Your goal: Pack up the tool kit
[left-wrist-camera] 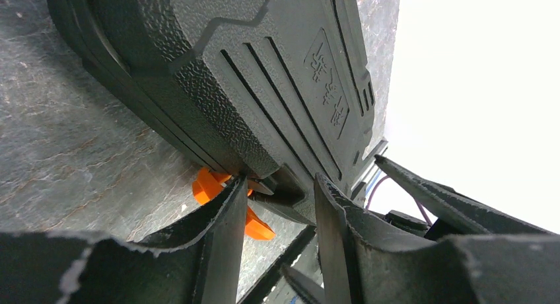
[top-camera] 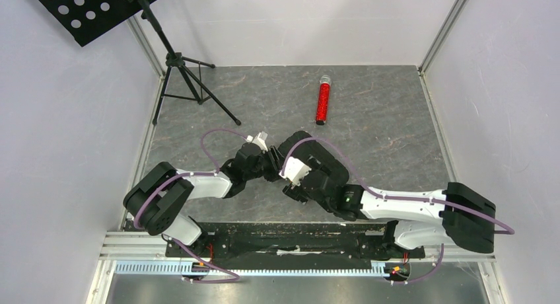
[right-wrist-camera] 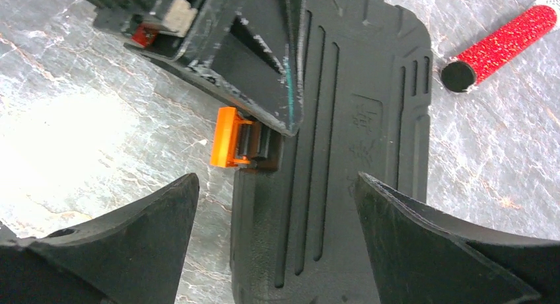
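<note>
The black tool case [top-camera: 330, 165] with orange latches [left-wrist-camera: 257, 228] lies closed on the floor. In the left wrist view, my left gripper stands part open at the case's side seam, beside an orange latch; whether it touches the latch is unclear. The right wrist view shows the left gripper's body over the case edge, just above an orange latch [right-wrist-camera: 226, 137]. My right gripper is open above the case [right-wrist-camera: 323, 218], nothing visible between its fingers. The top view mostly hides both grippers' fingertips behind their bodies.
A red cylinder [top-camera: 323, 102] with a glittery surface lies behind the case. A black stand [top-camera: 191, 79] occupies the back left, with its perforated panel overhead. The floor at right and back right is clear.
</note>
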